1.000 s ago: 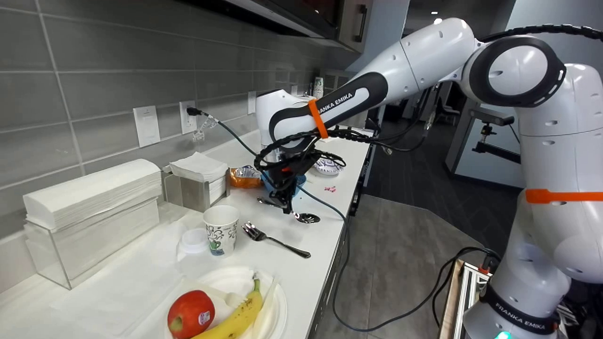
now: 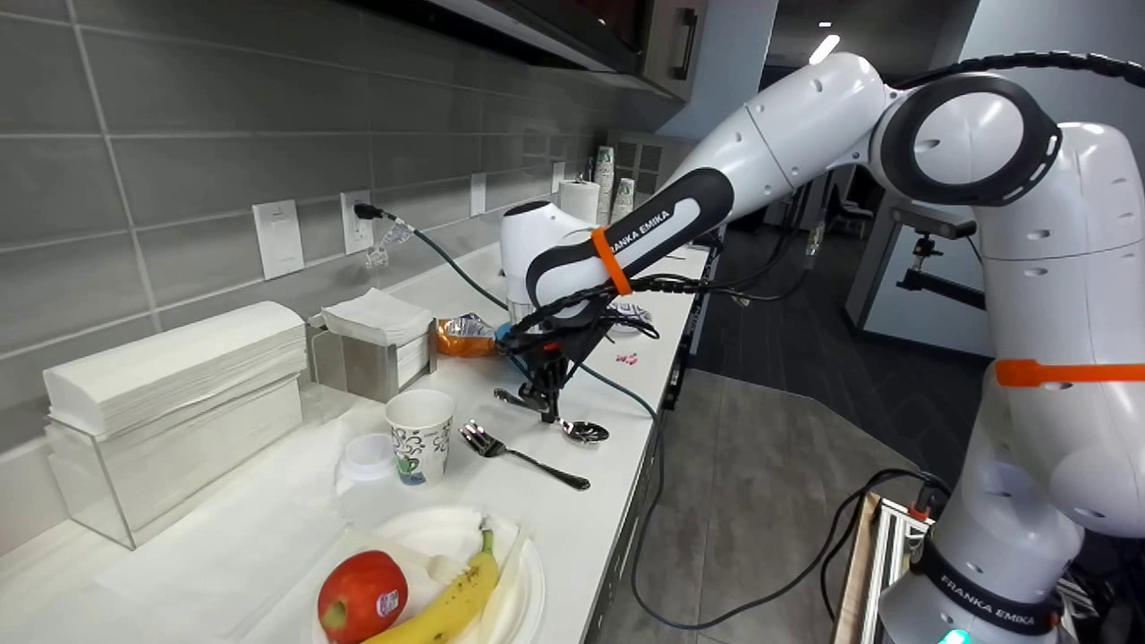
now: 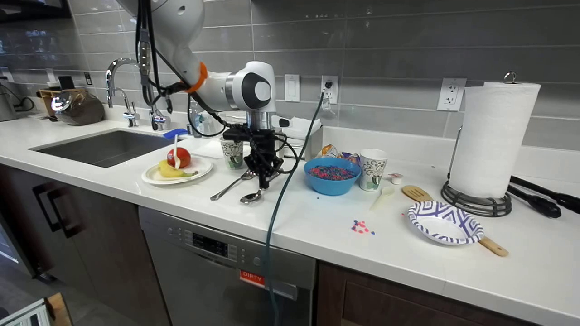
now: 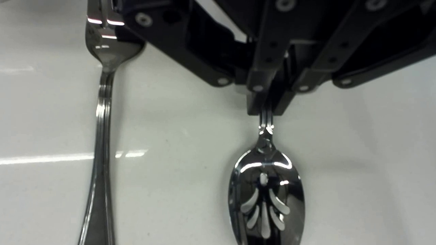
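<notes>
A shiny slotted spoon (image 4: 265, 196) lies along the white counter, the tip of its bowl cut off by the bottom edge of the wrist view. My gripper is shut on the spoon's neck, with its fingers pointing down close to the counter. In exterior view 1 the spoon's bowl (image 2: 585, 431) sticks out to the right of the gripper (image 2: 549, 417), and part of its handle shows to the left. A metal fork (image 4: 104, 134) lies apart from the spoon, roughly parallel to it in the wrist view.
A plate (image 3: 155, 176) with an apple and a banana, paper cups (image 3: 373, 169), a blue bowl (image 3: 332, 184) of small bits and a patterned bowl (image 3: 451, 239) share the counter. A green cable (image 3: 282, 195) hangs over its front edge near my gripper.
The arm and gripper have come lower and slightly nearer the fork in exterior view 1. The spoon has shifted slightly the same way with the gripper; the fork has stayed put.
</notes>
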